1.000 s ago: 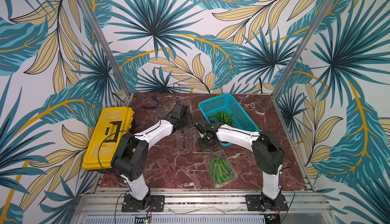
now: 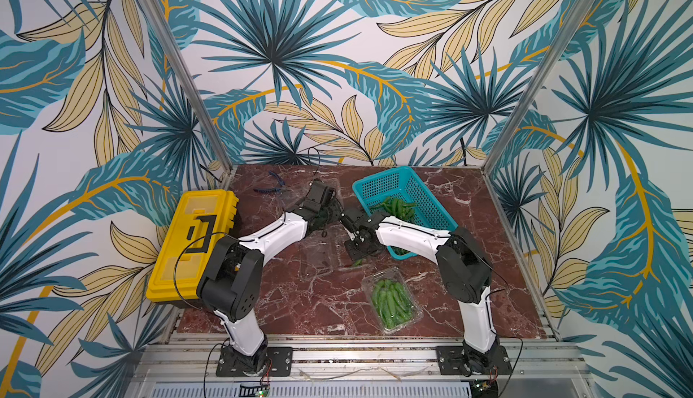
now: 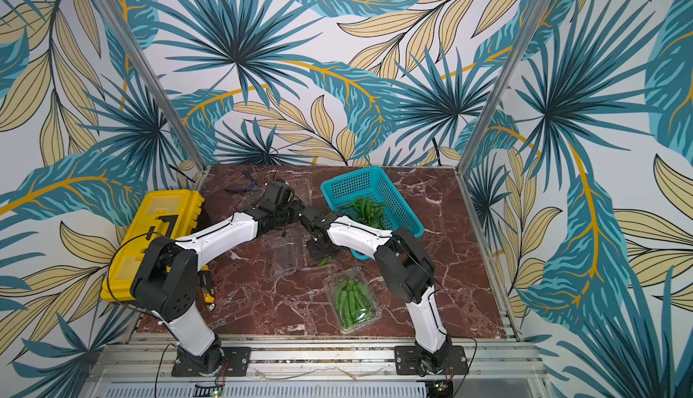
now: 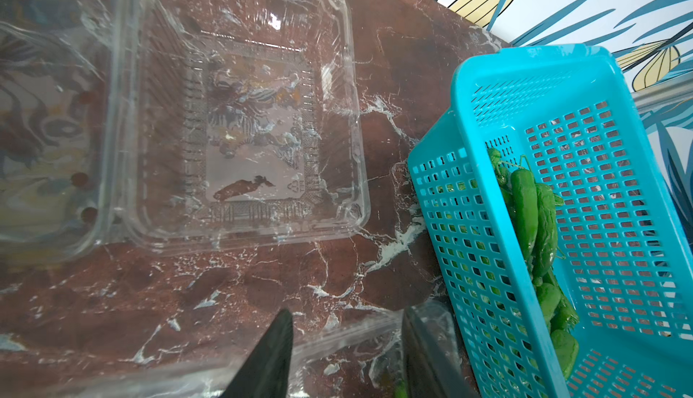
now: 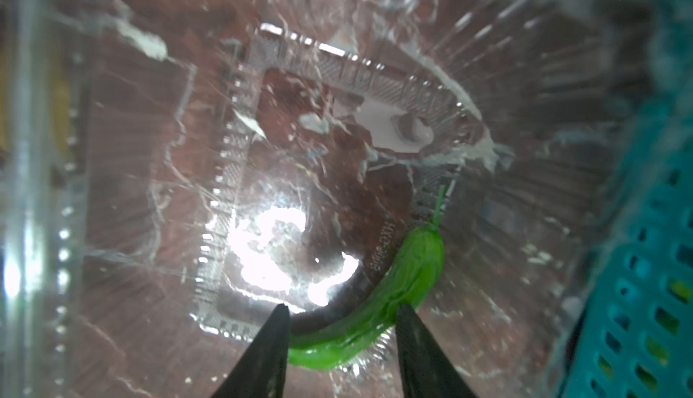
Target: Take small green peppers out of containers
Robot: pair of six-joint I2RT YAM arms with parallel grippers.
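Note:
One green pepper point(image 5: 375, 318) lies curved inside a clear plastic container point(image 5: 325, 203). My right gripper stands open above it, the pepper's lower part showing between its fingers; whether they touch it I cannot tell. Left of the basket, my left gripper is part open, with no pepper between its fingers, over the blurred wall of a clear container at the bottom of the left wrist view. Another clear container point(image 4: 252, 145) lies empty with its lid point(image 4: 50, 130) folded out. Nearer the front, a packed container point(image 2: 392, 300) is full of green peppers.
The turquoise basket point(image 2: 433, 213) holds a heap of green peppers point(image 2: 398, 208), close beside the right gripper. Both grippers are near each other at mid-table. A yellow toolbox point(image 2: 189, 242) stands at the left. The front left tabletop point(image 2: 303, 311) is clear but for a yellow and black tool beside the toolbox.
My right gripper has moved left, toward the left gripper. The clear container with the single pepper has shifted slightly to the left. The left arm has hardly moved.

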